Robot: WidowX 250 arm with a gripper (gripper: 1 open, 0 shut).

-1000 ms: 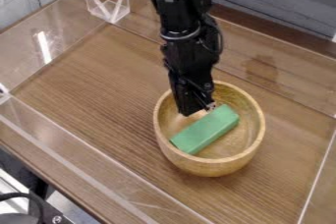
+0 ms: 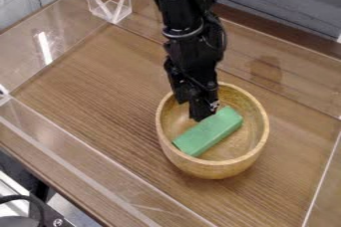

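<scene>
A tan round bowl [image 2: 246,156] stands on the wooden table, with a green rectangular block [image 2: 208,131] lying tilted diagonally inside it. The black gripper [image 2: 197,104] reaches down from the top and hangs at the back rim of the bowl, just above and left of the green block. Its fingers look open, and the block lies apart from it.
A clear plastic V-shaped piece [image 2: 110,2] stands at the back left. The left part of the wooden table [image 2: 80,102] is clear. A dark cable [image 2: 27,201] shows at the bottom left corner, and a grey panel runs along the back right.
The gripper has moved slightly at the bowl's back edge, its lower end a little changed in angle. The bowl and the green block look almost unchanged.
</scene>
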